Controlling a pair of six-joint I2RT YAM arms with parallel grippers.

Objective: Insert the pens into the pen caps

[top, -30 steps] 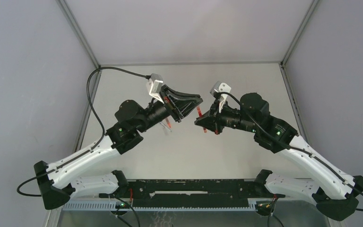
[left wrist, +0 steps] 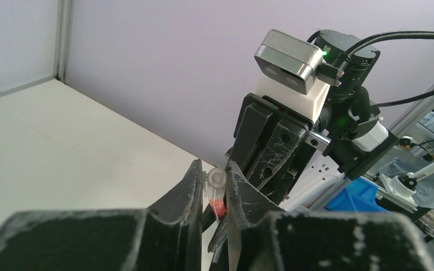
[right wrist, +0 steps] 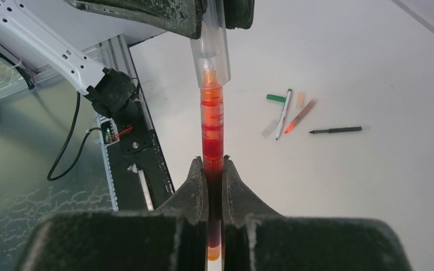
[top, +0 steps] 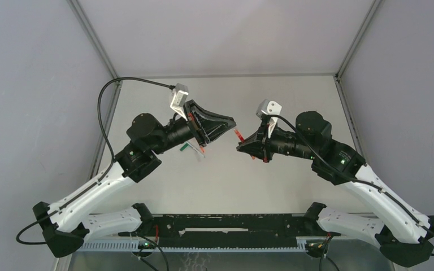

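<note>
A red marker pen [right wrist: 212,130] is pinched by my right gripper, its orange tip end pointing up the right wrist view. A clear cap [right wrist: 211,45] hangs from my left gripper [top: 230,124], which is shut on it. The pen's tip shows through the cap's lower end and seems to be just inside its mouth; most of the pen's coloured body stands outside. Looking along the left fingers, the cap [left wrist: 217,179] sits between the pads with red below it. From above, the pen [top: 239,135] slants between both grippers.
On the white table lie a white pen [right wrist: 283,114], an orange-tipped pen [right wrist: 300,116], a black pen [right wrist: 335,130], a green cap [right wrist: 276,98], an orange cap [right wrist: 300,100] and a clear cap [right wrist: 269,129]. Otherwise the tabletop is mostly clear.
My left gripper has shifted a little left and down in the top view. The right one has moved slightly right, and the pen slants more. A green cap has come into sight under the left arm.
</note>
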